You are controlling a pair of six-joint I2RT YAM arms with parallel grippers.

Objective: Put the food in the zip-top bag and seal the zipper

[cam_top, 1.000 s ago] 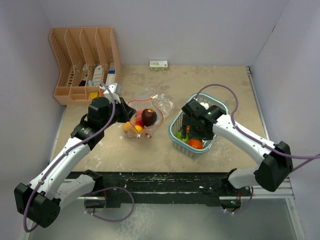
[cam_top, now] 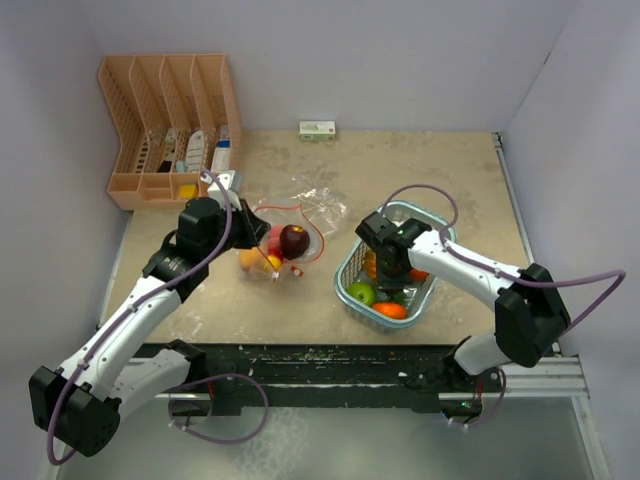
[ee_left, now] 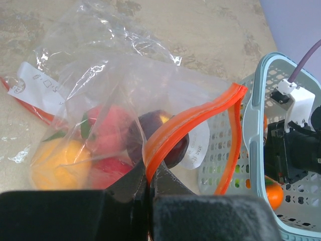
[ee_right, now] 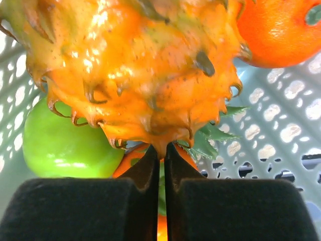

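Note:
On the table lies a clear zip top bag (cam_top: 325, 205) with an orange-red zipper (ee_left: 200, 113). Several foods are in it, among them a dark round fruit (cam_top: 294, 241) and a yellow-orange one (ee_left: 61, 163). My left gripper is shut on the bag's zipper edge, and the mouth gapes open beside it. Inside the pale basket (cam_top: 345, 296), my right gripper is shut on the pointed tip of a spiky orange horned melon (ee_right: 145, 75). Around it are a green apple (ee_right: 67, 143) and an orange tomato-like food (ee_right: 281, 30).
A tan divided rack (cam_top: 140, 190) stands at the back left, and a small green-white box (cam_top: 317, 130) at the back wall. The basket stands right of the bag. Bare table lies in front of the bag.
My right gripper has moved slightly left and toward the front within the basket, and the green apple shows more. The dark fruit and bag mouth shifted slightly; the left arm stays put.

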